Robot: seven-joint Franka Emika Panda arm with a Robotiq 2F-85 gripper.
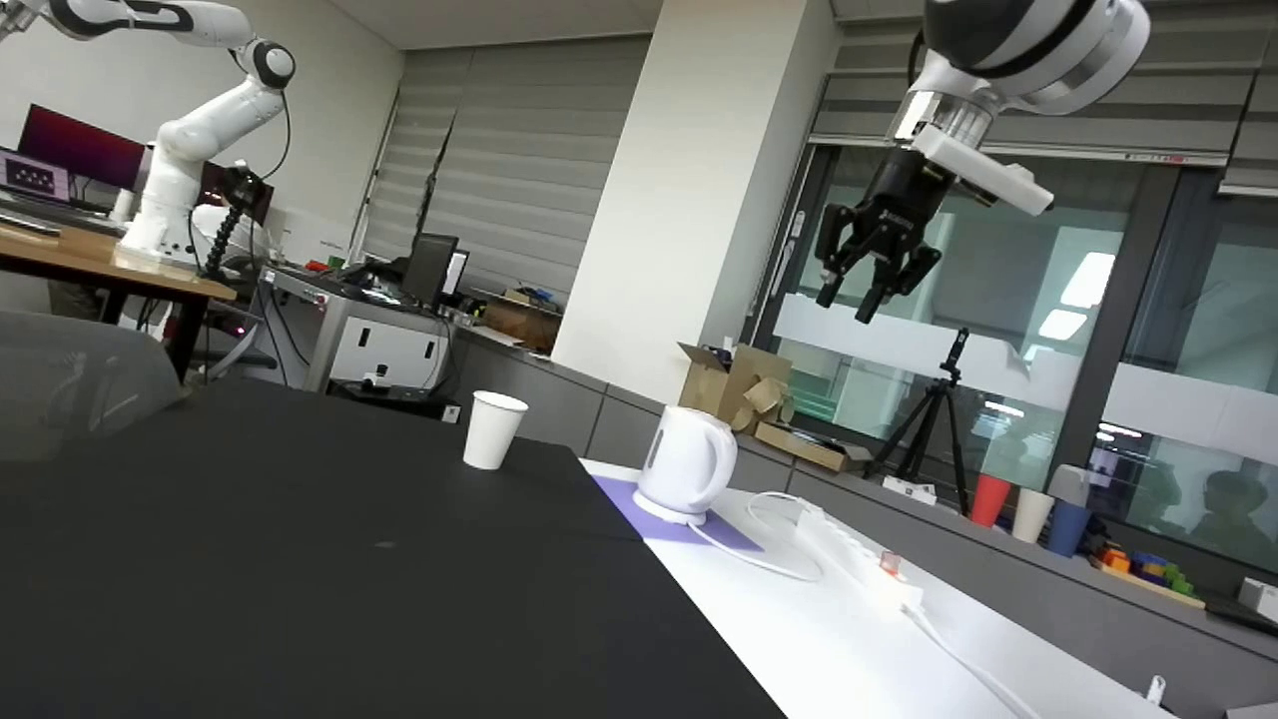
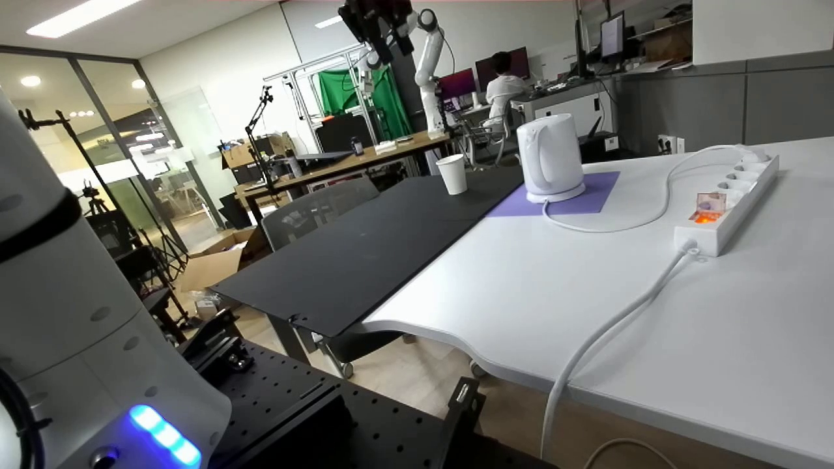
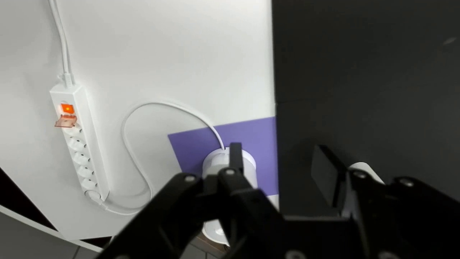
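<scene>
My gripper (image 1: 848,302) hangs in the air, well above the table, with its black fingers part open and nothing between them. On a purple mat (image 2: 598,191) stands a white kettle (image 2: 551,156), upright on its base. In the wrist view the left finger (image 3: 235,156) covers part of the kettle (image 3: 212,164), and the right finger (image 3: 324,175) is over the black surface. A white paper cup (image 1: 492,431) stands upright on the black mat (image 1: 359,563); in the wrist view the fingers hide most of the cup (image 3: 366,169).
A white power strip (image 2: 731,207) with a lit orange switch lies on the white table (image 2: 508,273). The kettle's cord (image 2: 666,195) loops across to it. Most of the black mat is bare. Coloured cups and a tripod (image 1: 935,419) stand by the window.
</scene>
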